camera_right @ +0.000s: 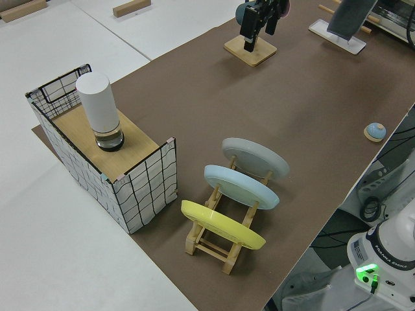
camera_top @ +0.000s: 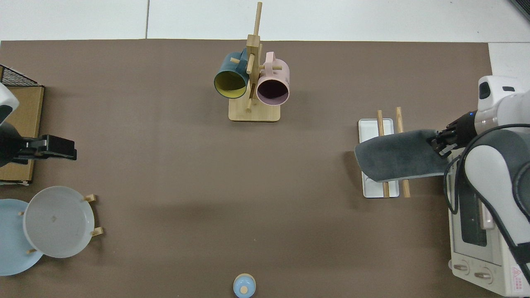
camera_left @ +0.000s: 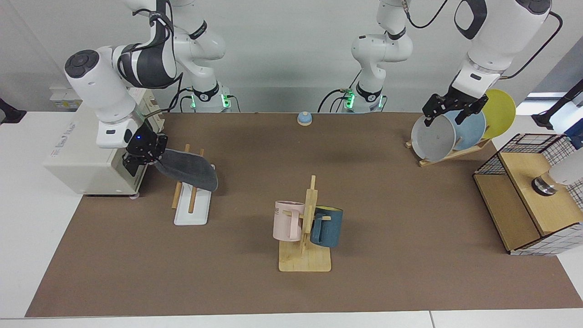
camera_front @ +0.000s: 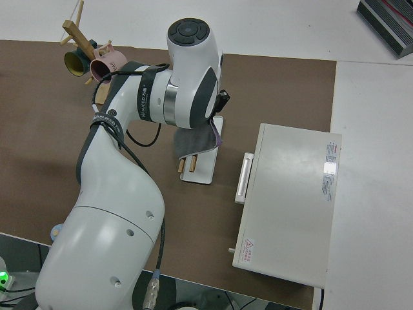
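A grey cloth (camera_top: 397,156) hangs in the gripper of the arm at the top view's right (camera_top: 439,144), draped over a white board with two wooden bars (camera_top: 370,129). In the left view that gripper (camera_left: 145,156) is at the left, holding the cloth (camera_left: 186,169). The other arm's gripper (camera_top: 57,147) hovers at the top view's left, above the plate rack area; whether it is open is hard to tell.
A mug tree (camera_top: 253,111) with two mugs stands at the back. A plate rack with plates (camera_top: 59,223), a wire shelf (camera_top: 27,109), a small blue object (camera_top: 244,285) and a white oven (camera_top: 477,268) border the clear middle.
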